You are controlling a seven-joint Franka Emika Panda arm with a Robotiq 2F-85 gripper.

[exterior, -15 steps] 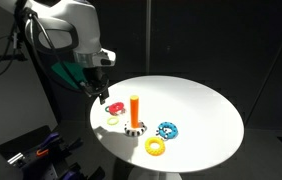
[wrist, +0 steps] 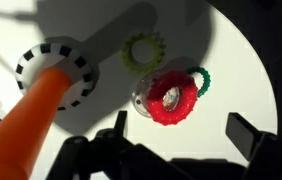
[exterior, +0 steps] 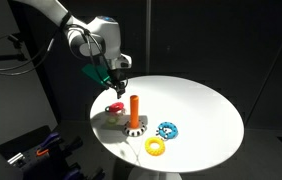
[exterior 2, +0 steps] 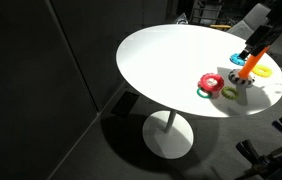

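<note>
An orange post [exterior: 134, 110] stands upright on the white round table, with a black-and-white ring [exterior: 135, 129] around its foot. In the wrist view a red ring [wrist: 172, 98] lies between and beyond the fingers of my open gripper, overlapping a clear ring [wrist: 142, 92]. A yellow-green ring [wrist: 142, 52] and a dark green ring [wrist: 200, 80] lie close by. Nothing is between the fingers. From the side, my gripper [exterior: 119, 91] hangs above the red ring [exterior: 115, 106], apart from it. A yellow ring [exterior: 155, 146] and a blue ring [exterior: 168, 130] lie right of the post.
The post rises close to the gripper's side, filling the left of the wrist view. The far and right parts of the white table [exterior: 206, 105] are bare. Its round edge lies near the red ring.
The arm has moved right and farther over the table, and its gripper now hangs nearer the post, above the red ring. The rings and post look unmoved.
</note>
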